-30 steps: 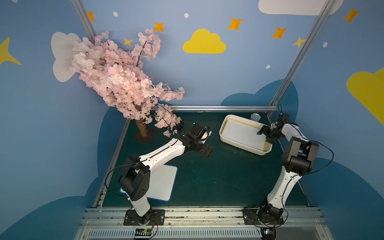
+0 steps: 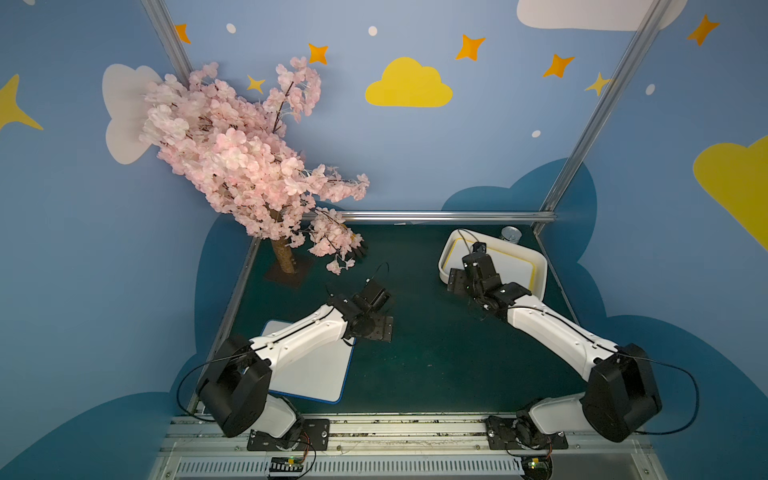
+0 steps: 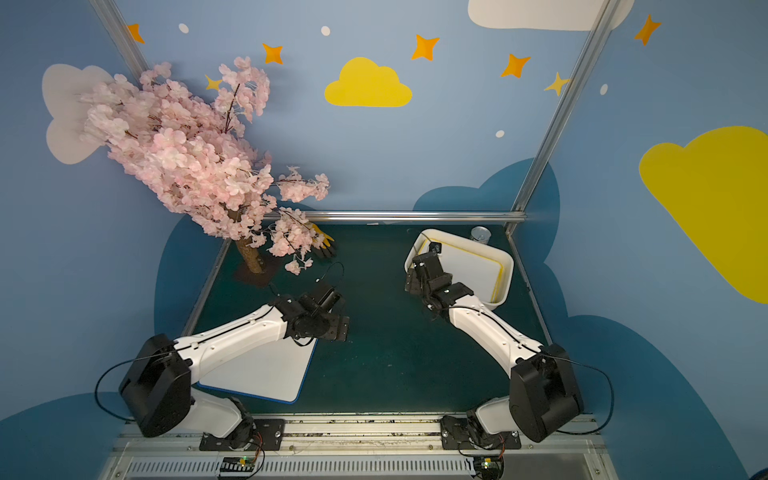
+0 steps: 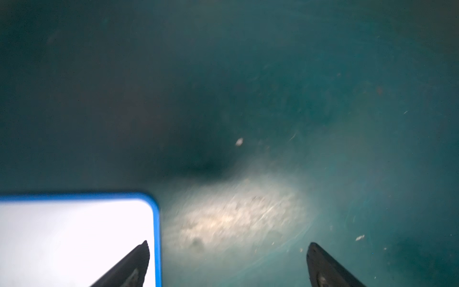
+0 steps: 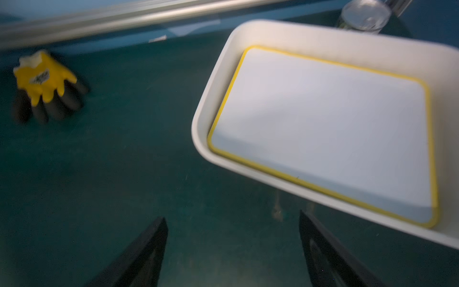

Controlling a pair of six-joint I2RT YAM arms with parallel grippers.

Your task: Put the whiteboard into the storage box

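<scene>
A white whiteboard with a blue rim [image 2: 312,368] lies flat at the table's front left, partly covered by my left arm. Its corner [image 4: 95,239] fills the lower left of the left wrist view. Over the table beside that corner, my left gripper is open and empty. The white storage box [image 5: 210,102] stands at the back right. Inside it a yellow-rimmed whiteboard [image 5: 325,129] lies flat. My right gripper is open and empty above the box's left end, hiding part of it from the top views.
A pink blossom tree [image 2: 240,160] rises at the back left. A yellow and black glove [image 5: 45,79] lies at the back, and a clear round container [image 5: 365,14] stands behind the box. The table's middle is clear.
My left gripper has drawn back towards the front left, nearer the blue-rimmed board. My right gripper has moved left from the box's right end to its left side.
</scene>
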